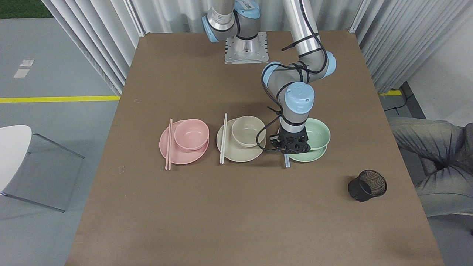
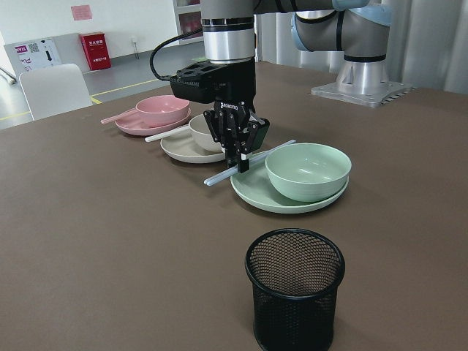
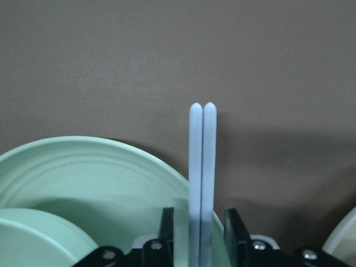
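My gripper (image 2: 238,155) hangs low over the light blue chopsticks (image 3: 196,150), which lie along the left edge of the green plate (image 3: 100,178) beside the green bowl (image 2: 308,172). In the wrist view the two fingers stand apart, one on each side of the chopstick pair, with a visible gap to the left of it; whether they touch it is unclear. In the front view the gripper's housing hides part of the chopsticks.
A cream plate with bowl (image 1: 248,128) and white chopsticks (image 1: 223,138), and a pink plate with bowl (image 1: 191,133) and pink chopsticks (image 1: 169,144), stand to the left. A black mesh cup (image 1: 366,185) is at the front right.
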